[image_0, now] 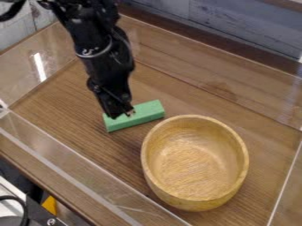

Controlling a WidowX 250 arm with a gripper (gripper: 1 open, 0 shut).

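The black gripper (pixel 118 108) hangs over the left part of a green rectangular block (pixel 147 114), which lies on the wooden table, angled, just behind and left of a large tan bowl (pixel 193 161). The fingertips are close above or at the block's left part; whether they touch it, and how far apart they stand, is hard to make out.
The wooden table (pixel 230 88) is clear to the right and behind the block. Raised edges border it at the left and back. A dark cable and a small yellow object show at the lower left, off the table.
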